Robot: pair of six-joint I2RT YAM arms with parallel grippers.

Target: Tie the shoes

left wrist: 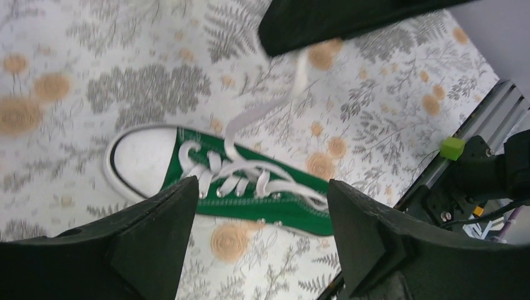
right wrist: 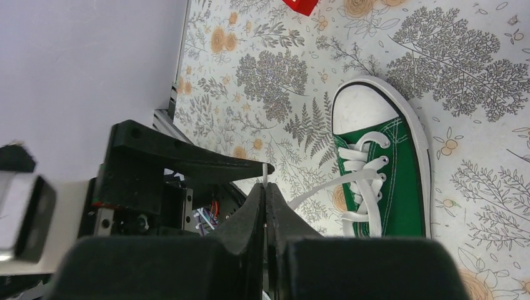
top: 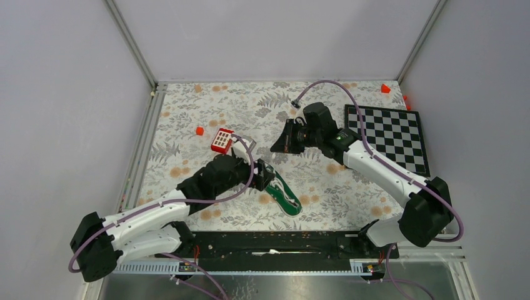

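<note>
A green canvas shoe (top: 285,199) with a white toe and white laces lies on the floral mat, seen also as the shoe (right wrist: 394,187) in the right wrist view. My right gripper is shut, with the end of a white lace (left wrist: 260,112) between its fingertips, stretched up from the shoe. My left gripper stands open above the shoe, its fingers framing the laces in its own view, with nothing seen held.
A red box (top: 221,140) and a small red cube (top: 199,130) lie at the back left. A black-and-white checkerboard (top: 384,137) is at the right. A green cube (left wrist: 452,148) shows in the left wrist view.
</note>
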